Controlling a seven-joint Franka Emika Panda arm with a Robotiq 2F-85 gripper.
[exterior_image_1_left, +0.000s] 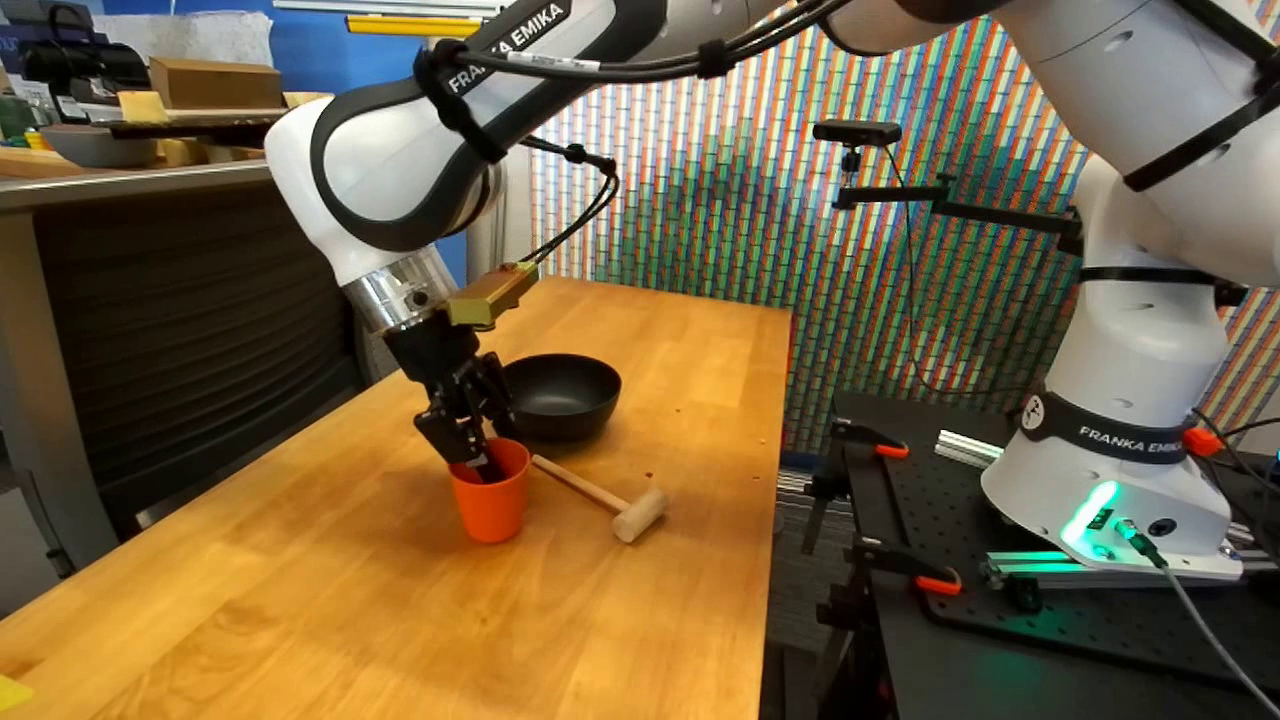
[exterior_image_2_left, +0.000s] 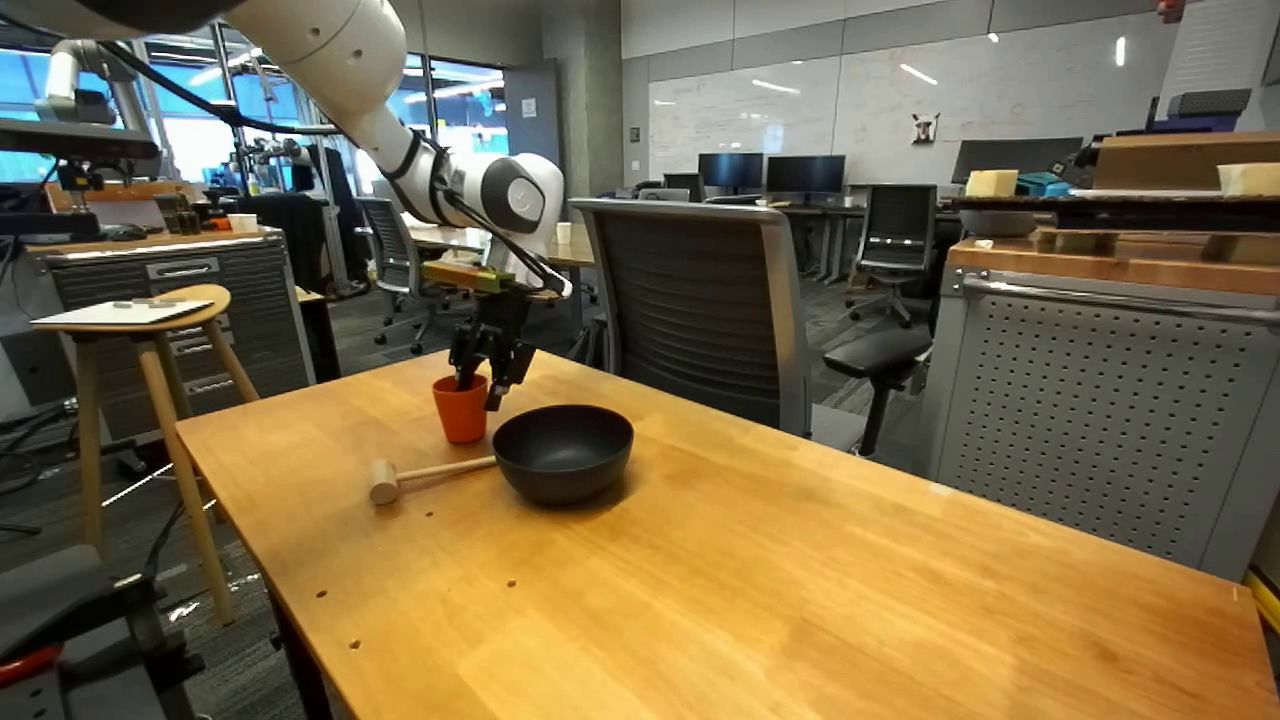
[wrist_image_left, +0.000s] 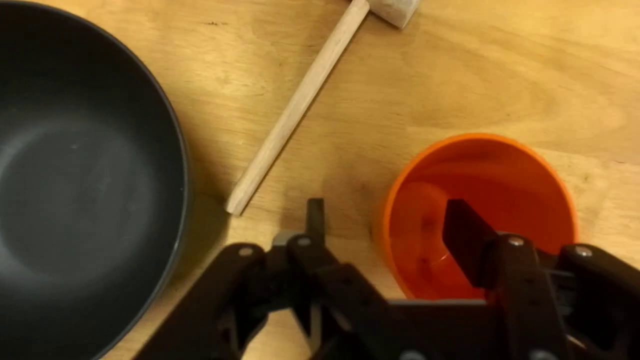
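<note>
An orange cup (exterior_image_1_left: 493, 510) stands upright on the wooden table. My gripper is open astride the cup's near-bowl wall: in the wrist view one finger (wrist_image_left: 465, 243) reaches inside the cup's mouth, while the other finger (wrist_image_left: 315, 221) is outside, between cup and bowl. A gap shows between the outer finger and the orange wall, so the cup is not gripped. Beside the cup lies a wooden mallet (exterior_image_1_left: 639, 516), its handle end close to the black bowl (exterior_image_2_left: 564, 450). The bowl looks empty.
An office chair (exterior_image_2_left: 702, 312) backs onto the table's far long side in exterior view 2. The wooden table (exterior_image_2_left: 840, 576) has wide bare room beyond the bowl. In exterior view 1, bare tabletop also lies in front of the cup.
</note>
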